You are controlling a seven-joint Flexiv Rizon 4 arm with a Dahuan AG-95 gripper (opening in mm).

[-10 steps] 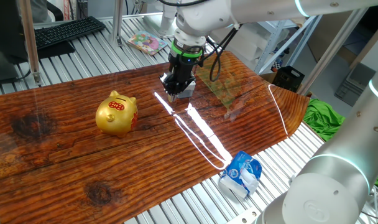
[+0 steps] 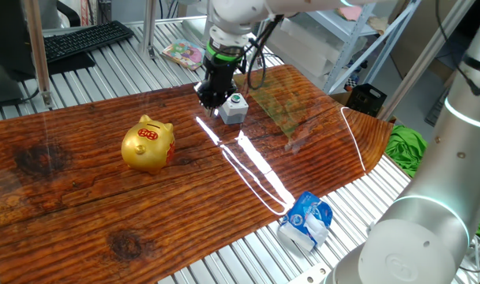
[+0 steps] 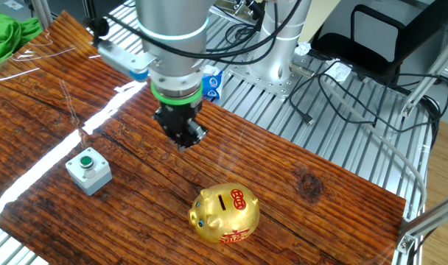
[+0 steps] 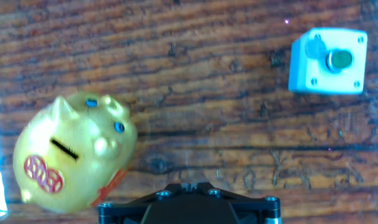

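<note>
A gold piggy bank (image 2: pixel 148 145) with red markings stands on the wooden tabletop; its dark coin slot faces up in the wrist view, where the bank (image 4: pixel 74 152) fills the lower left. Toward the upper right there is a pale box with a green button (image 4: pixel 331 61), also seen as a small box (image 3: pixel 89 171) at left in exterior view 2. My gripper (image 3: pixel 186 138) hangs above the table, apart from both things. At the bottom of the wrist view the gripper looks shut, its fingertips together and nothing visible between them.
A blue-and-white packet (image 2: pixel 306 220) lies by the table's near right edge. Behind the wooden tabletop are a keyboard (image 2: pixel 78 41) and a colourful booklet (image 2: pixel 183 54). Bare wood surrounds the bank and the button box.
In exterior view 1 my gripper has shifted slightly left and upward, uncovering more of the button box and its green button. The piggy bank and the packet have stayed in place.
</note>
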